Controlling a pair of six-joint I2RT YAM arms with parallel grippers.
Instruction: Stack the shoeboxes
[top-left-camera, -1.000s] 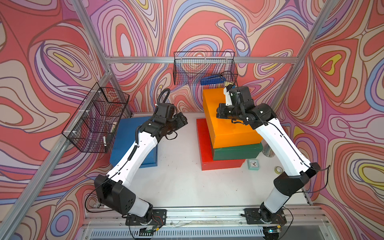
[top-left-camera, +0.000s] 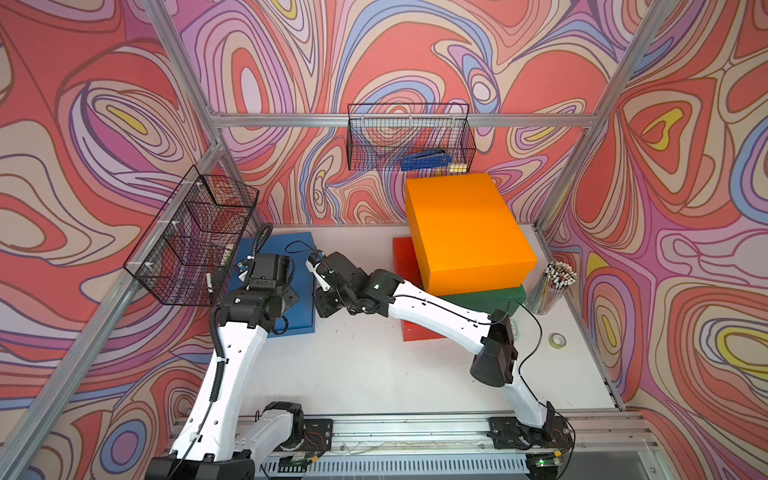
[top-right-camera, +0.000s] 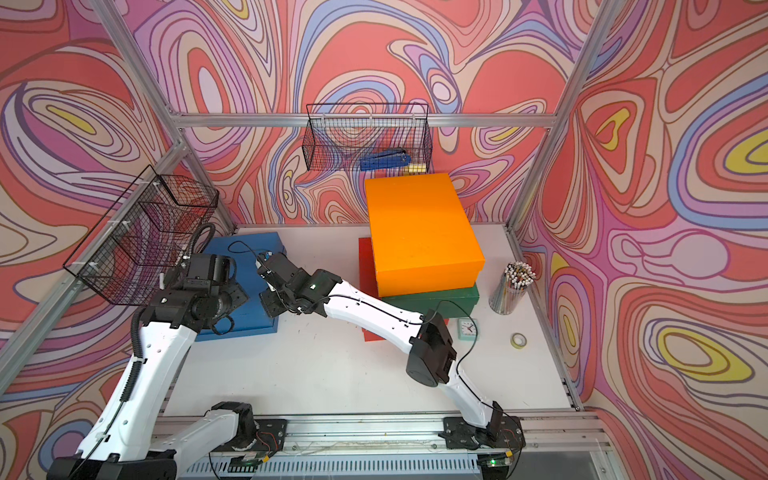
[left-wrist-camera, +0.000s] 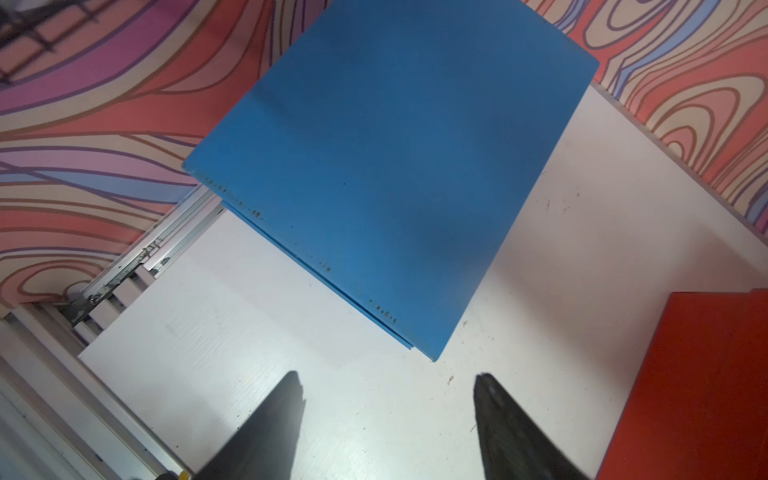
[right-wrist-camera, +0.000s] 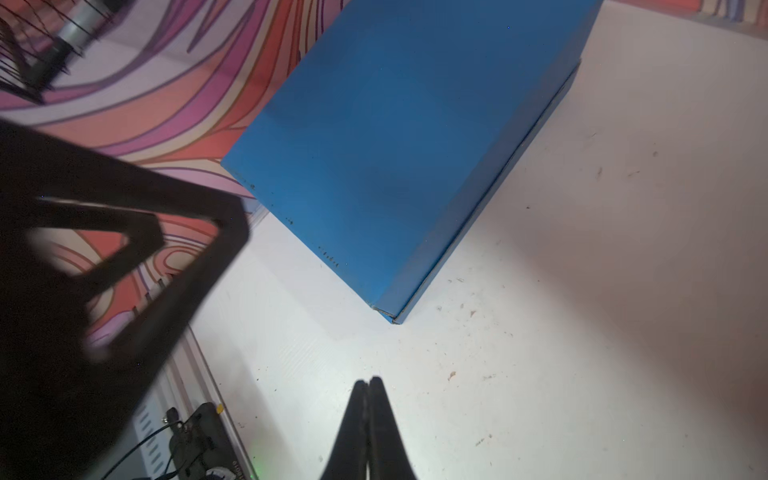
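A stack stands at the right: orange shoebox on top, green shoebox under it, red shoebox at the bottom. A flat blue shoebox lies on the table's left, apart from the stack. My left gripper is above the blue box's side, fingers apart with nothing between them. My right gripper points toward the blue box's front right corner, shut with nothing visible between its fingers. In the top views both wrists partly hide the blue box.
Wire baskets hang on the left and back frames. A cup of sticks, tape roll and small clock are right of the stack. The front middle of the table is clear.
My right arm has swung left from over the orange box toward the blue box. My left arm has moved left over the blue box. The stack looks unchanged.
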